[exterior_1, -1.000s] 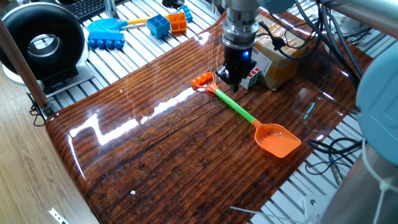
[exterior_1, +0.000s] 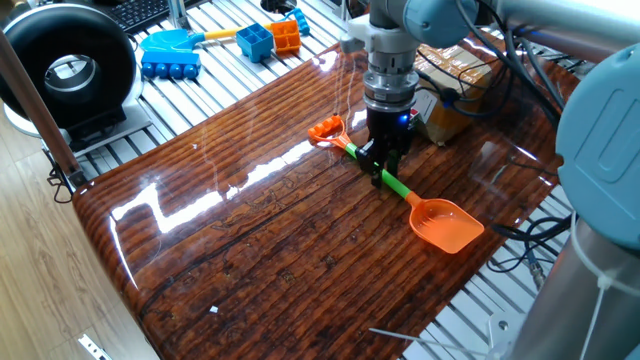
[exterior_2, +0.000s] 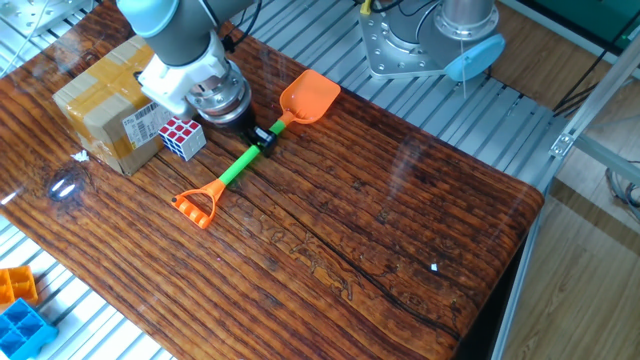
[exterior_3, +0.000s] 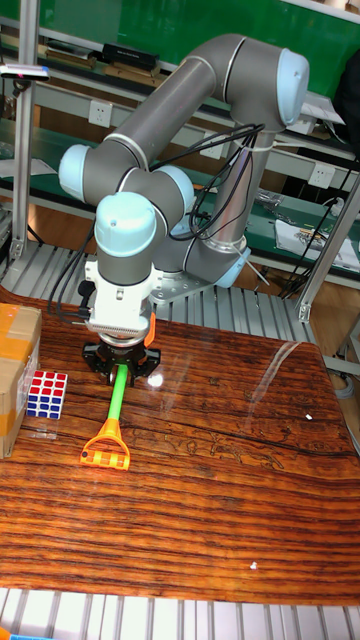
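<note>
A toy shovel with an orange scoop (exterior_1: 446, 225), a green shaft (exterior_2: 240, 165) and an orange grip end (exterior_3: 107, 448) lies on the glossy brown wooden table. My black gripper (exterior_1: 383, 178) points down over the middle of the green shaft. In the third exterior view, its dark fingers (exterior_3: 143, 368) show on both sides of the shaft, which runs between them. Whether they press on the shaft or stand apart from it cannot be told. The gripper (exterior_2: 262, 148) hides a short stretch of the shaft, and the shovel rests flat.
Left of the gripper in the third view stand a Rubik's cube (exterior_3: 46, 395) and a cardboard box (exterior_2: 120, 105), close to the arm. Blue and orange toy blocks (exterior_1: 255, 42) lie beyond the table edge. Much of the wooden tabletop (exterior_2: 400, 220) is clear.
From beside the cube, my gripper has moved over to the shovel's shaft. The shovel has not visibly moved.
</note>
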